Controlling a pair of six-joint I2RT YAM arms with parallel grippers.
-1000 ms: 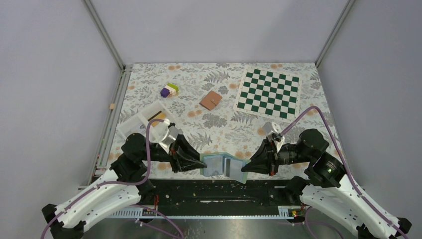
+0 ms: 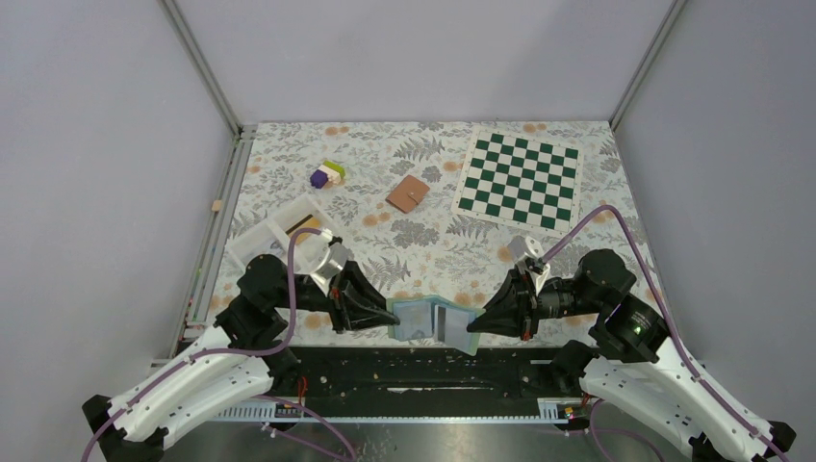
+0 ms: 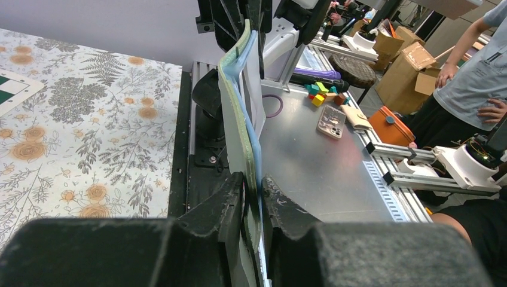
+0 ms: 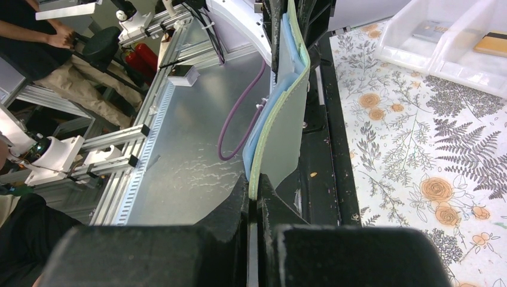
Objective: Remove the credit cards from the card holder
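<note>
An opened card holder (image 2: 434, 320), pale blue and green, is stretched between my two grippers above the table's front edge. My left gripper (image 2: 391, 319) is shut on its left side, and my right gripper (image 2: 474, 326) is shut on its right side. In the left wrist view the card holder (image 3: 238, 113) stands edge-on, its layers pinched between the fingertips. Seen from the right wrist, the card holder (image 4: 281, 119) curves away from the shut fingers with its blue layers slightly parted. A grey-blue panel with a dark stripe shows inside. Whether it is a card I cannot tell.
A clear divided tray (image 2: 279, 231) stands at the left, with a yellowish card (image 2: 306, 229) in one compartment. A brown wallet (image 2: 408, 193) lies mid-table, a checkered board (image 2: 518, 181) at the back right, and colourful blocks (image 2: 328, 174) at the back left.
Hardly anything differs. The left arm has shifted very slightly, and both grippers keep their hold on the opened card holder.
</note>
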